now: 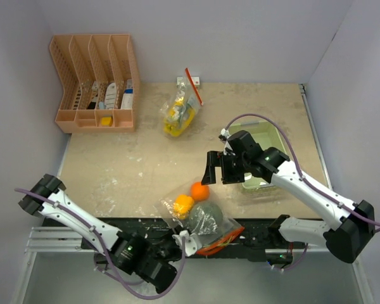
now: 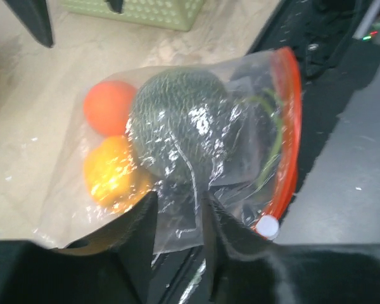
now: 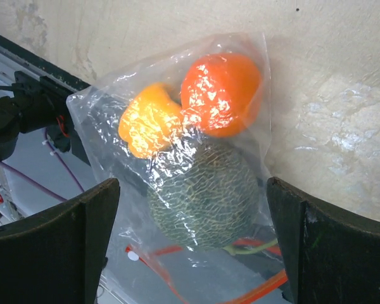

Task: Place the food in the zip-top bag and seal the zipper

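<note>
A clear zip bag with red zipper [image 2: 285, 139] lies at the table's front edge holding an orange [image 3: 218, 92], a yellow piece [image 3: 145, 120] and a large dark green round item [image 3: 202, 196]; the zipper end hangs past the edge. My left gripper is low over the bag's front-left part, fingers parted, nothing clearly between them. My right gripper [image 1: 212, 166] hangs open above the bag, just behind the orange.
A second zip bag [image 1: 177, 117] with yellow contents lies at the back middle. A tan organizer [image 1: 63, 123] stands back left, a pale green bin [image 1: 263, 136] at right. The middle-left table is clear.
</note>
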